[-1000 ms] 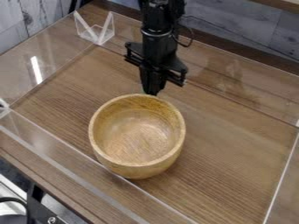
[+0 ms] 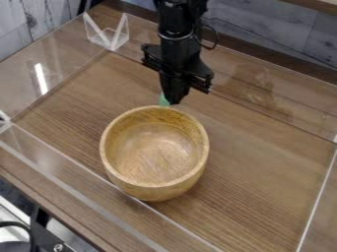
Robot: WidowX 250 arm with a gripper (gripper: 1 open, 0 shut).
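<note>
The black arm [image 2: 175,49] reaches down from the top of the view to the wooden table, where its gripper [image 2: 172,92] is low, just behind a large tan bowl [image 2: 154,187]. A small green object [image 2: 165,99] is at the gripper's fingertips, partly hidden by them; whether they touch it cannot be told. The fingers look close together, shut, with nothing clearly between them. The bowl looks empty.
Clear plastic pieces [image 2: 105,37] stand along the left edge of the table. Dark cables [image 2: 14,230] lie at the lower left. The wooden surface [image 2: 263,128] to the right is clear.
The gripper has moved slightly up and back, away from the bowl, and more of the green object shows behind the bowl's rim.
</note>
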